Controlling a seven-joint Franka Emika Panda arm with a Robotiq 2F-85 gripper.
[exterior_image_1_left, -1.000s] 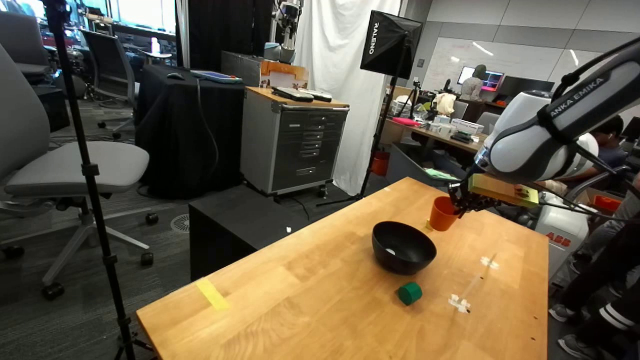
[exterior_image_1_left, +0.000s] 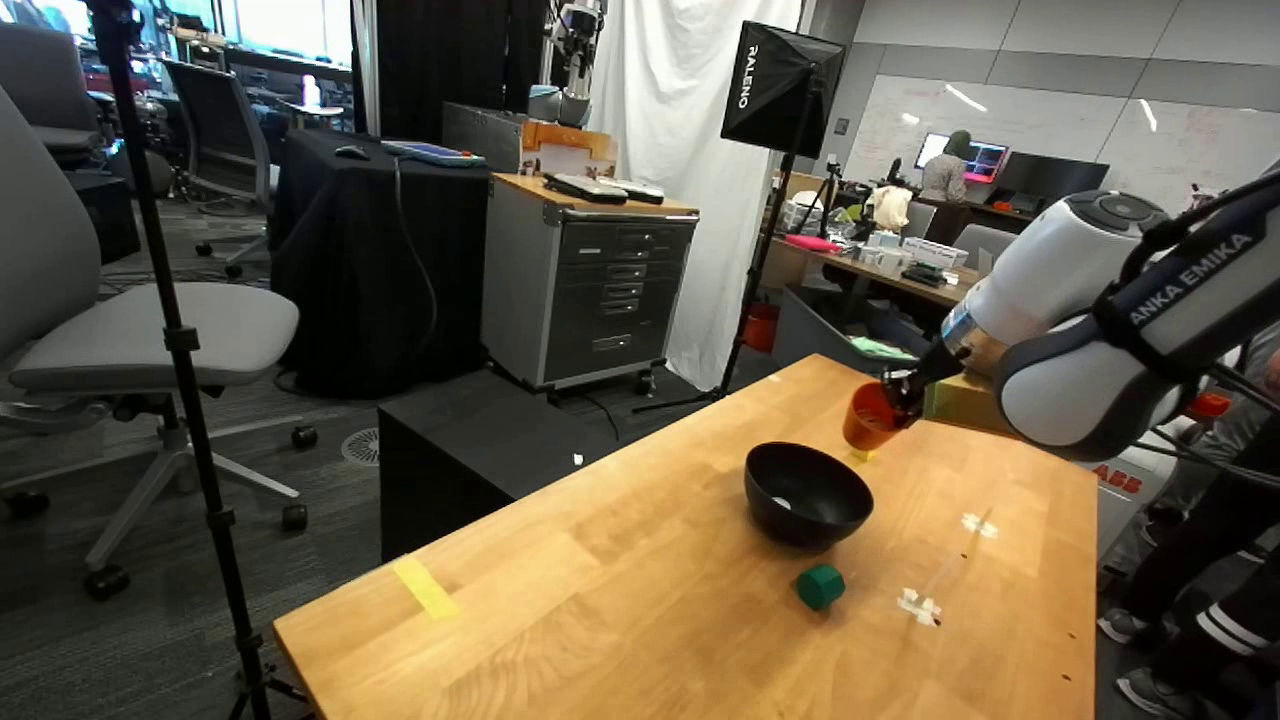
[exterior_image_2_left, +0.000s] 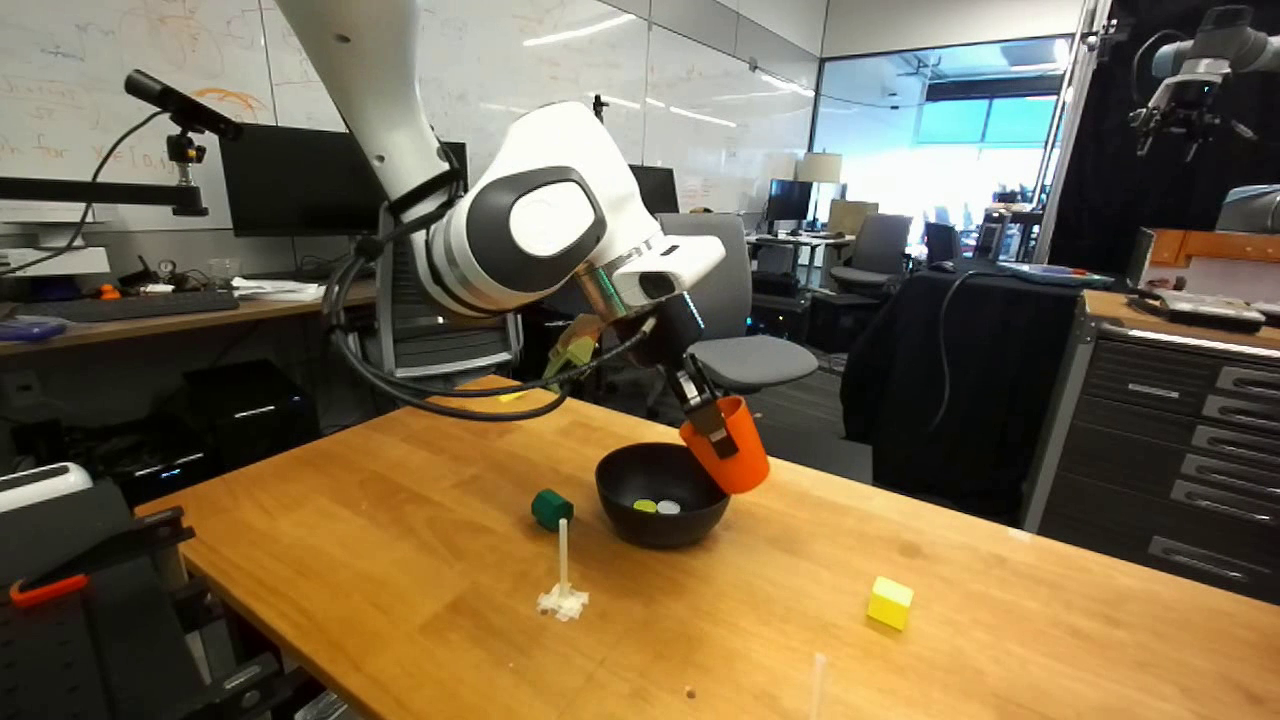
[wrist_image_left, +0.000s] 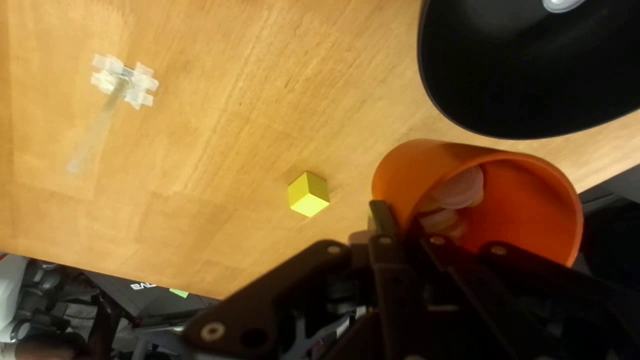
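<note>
An orange cup (wrist_image_left: 522, 198) is held by its wall in my gripper, which is shut on it. Several pale round pieces (wrist_image_left: 459, 192) lie inside the cup. In exterior view 2 the cup (exterior_image_2_left: 734, 446) is tilted above the table, overlapping the right rim of a black bowl (exterior_image_2_left: 636, 528). In the bowl lie a yellow-green piece (exterior_image_2_left: 645, 505) and a white piece (exterior_image_2_left: 668, 508). The wrist view shows the cup's mouth beside the bowl (wrist_image_left: 528, 90), with wood visible between them.
A green block (exterior_image_1_left: 821, 587) lies close to the bowl. A yellow cube (exterior_image_2_left: 890, 602) rests on the table (exterior_image_2_left: 1056, 636), apart from the bowl. A thin pale stick (exterior_image_2_left: 564, 554) stands taped to the wood. The table's left part in exterior view 1 is clear.
The cup has risen, shifted a little toward the bowl and tipped from upright to slanted. My arm and wrist have turned with it. The bowl and green block have stayed put.
</note>
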